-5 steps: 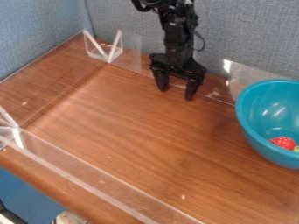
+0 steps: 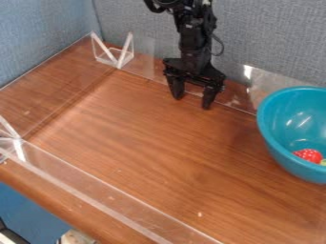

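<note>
My black gripper (image 2: 193,92) hangs from the arm at the back middle of the wooden table (image 2: 140,152), low over its surface, with its two fingers spread apart and nothing visible between them. A turquoise bowl (image 2: 288,118) stands at the right edge of the view, partly cut off. Inside it sits a red object (image 2: 307,154) with a small yellowish one beside it.
Clear plastic barriers line the table's edges, with white brackets (image 2: 112,54) at the back left and more at the front left. A grey padded wall (image 2: 268,33) rises behind. The middle and front of the table are bare.
</note>
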